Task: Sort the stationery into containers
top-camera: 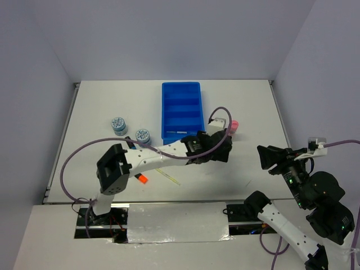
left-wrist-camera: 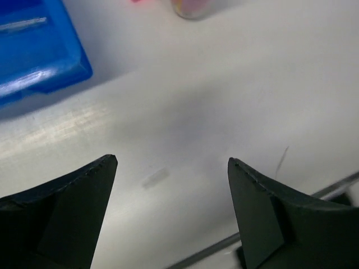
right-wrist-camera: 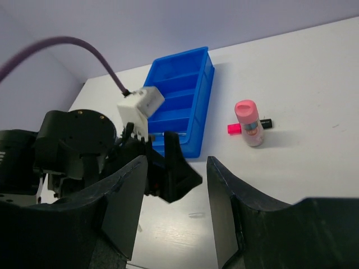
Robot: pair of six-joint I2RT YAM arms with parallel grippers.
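Note:
My left gripper is open above bare white table, just right of the front corner of the blue compartment tray [top-camera: 181, 89]. Nothing lies between its fingers. In the front compartment of the tray sits a slim blue-and-white item [top-camera: 179, 132]. A pink-capped bottle [right-wrist-camera: 247, 120] stands upright to the tray's right, with a pink-and-black marker [right-wrist-camera: 234, 129] lying by it. My right gripper hangs off the table's right front, its fingers apart and empty. Partly under my left arm lie an orange-tipped black item [top-camera: 142, 179], off the tray's front left, and a yellow stick [top-camera: 167, 176], in front of the tray.
Two jars with blue-and-white tops, one farther left [top-camera: 118, 125] and one nearer the tray [top-camera: 143, 136], stand behind my left arm [top-camera: 160, 158]. Bare table spreads across the back right and the front right. A purple cable [top-camera: 107, 139] loops over the left arm.

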